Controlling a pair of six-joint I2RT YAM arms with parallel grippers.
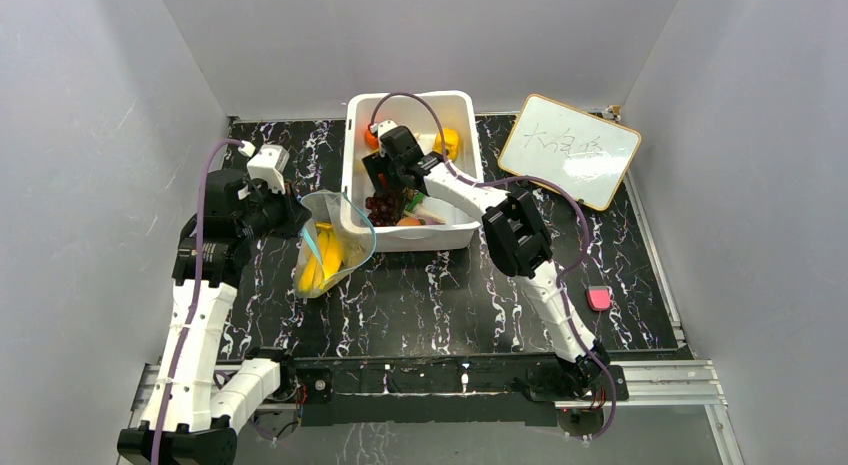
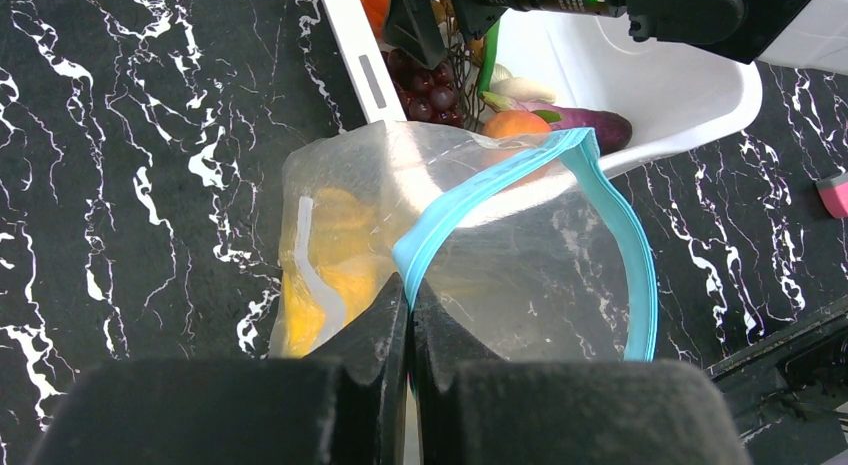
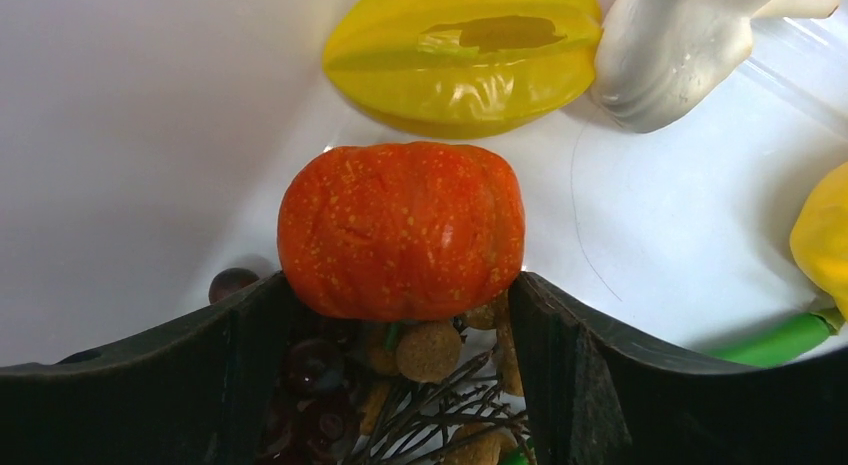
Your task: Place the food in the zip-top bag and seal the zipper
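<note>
The clear zip top bag (image 1: 345, 265) with its light blue zipper strip (image 2: 630, 255) hangs with its mouth spread, yellow bananas (image 1: 323, 263) inside. My left gripper is shut on the bag's rim by the zipper, at the left of the mouth. In the white bin (image 1: 462, 170), my right gripper is part open, its fingers on either side of an orange-red pumpkin-like piece (image 3: 400, 230). Whether both pads press on it cannot be made out. Dark grapes (image 2: 430, 100) and brown mushrooms (image 3: 428, 352) lie close below the fingers.
A yellow star fruit (image 3: 465, 65) and a white mushroom (image 3: 665, 55) lie beyond the pumpkin piece. An eggplant (image 2: 590, 123) is at the bin's near side. A whiteboard (image 1: 570, 152) and a pink block (image 1: 598, 298) are at right; the front table is clear.
</note>
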